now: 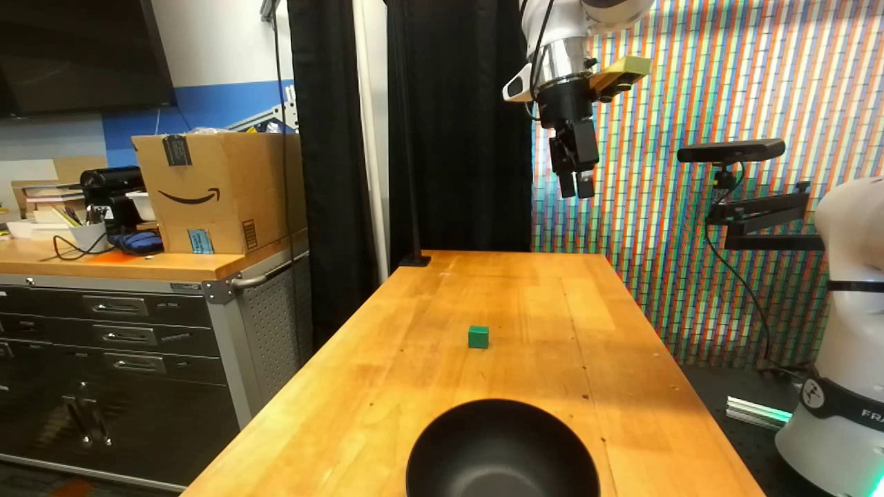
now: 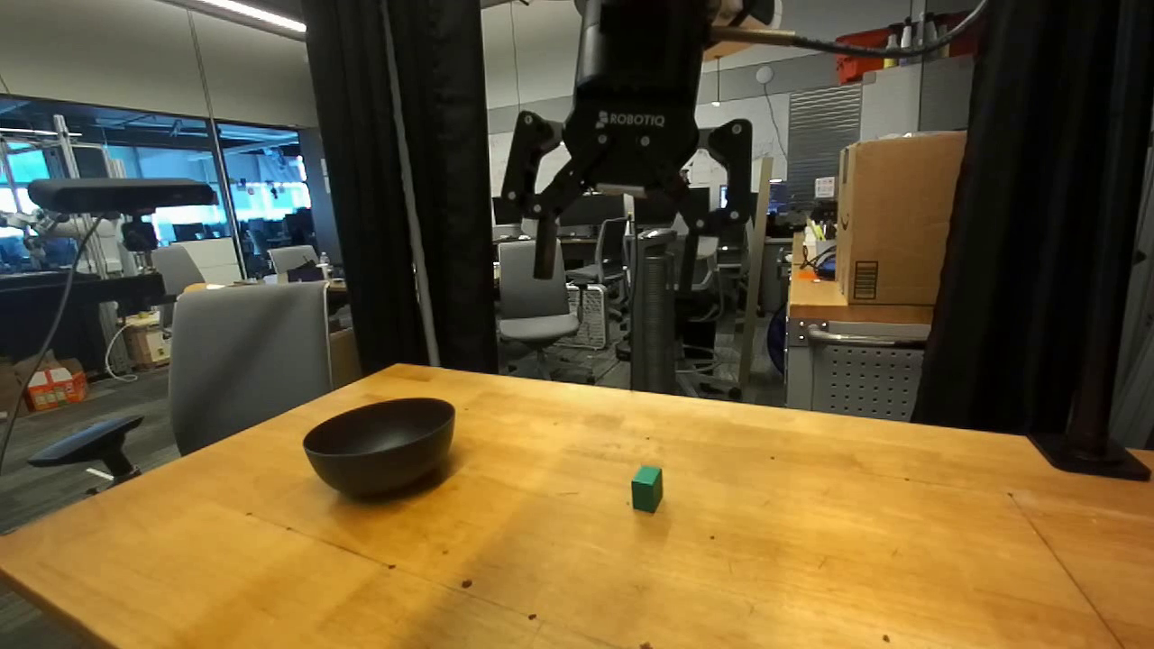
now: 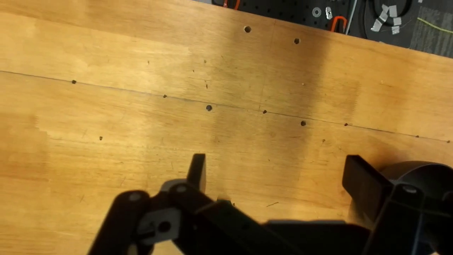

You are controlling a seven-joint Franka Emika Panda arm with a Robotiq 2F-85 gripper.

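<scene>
A small green block point(image 1: 478, 337) rests alone on the wooden table; exterior view 2 shows the same block point(image 2: 646, 490) near the table's middle. The black bowl point(image 1: 503, 451) is upright at the near end in exterior view 1, and no contents show inside it. High above the tabletop, my gripper point(image 2: 617, 256) is open, its fingers wide apart with only air between them. From the wrist, the bowl point(image 3: 433, 173) is partly covered by the right-hand finger point(image 3: 365, 185). I cannot make out the block clearly there.
The table point(image 2: 844, 519) is bare around the block and bowl. A black stand base point(image 2: 1087, 456) occupies one table edge. Beside the table in exterior view 1 are the base of my white arm point(image 1: 853, 331) and a camera on a mount point(image 1: 731, 152).
</scene>
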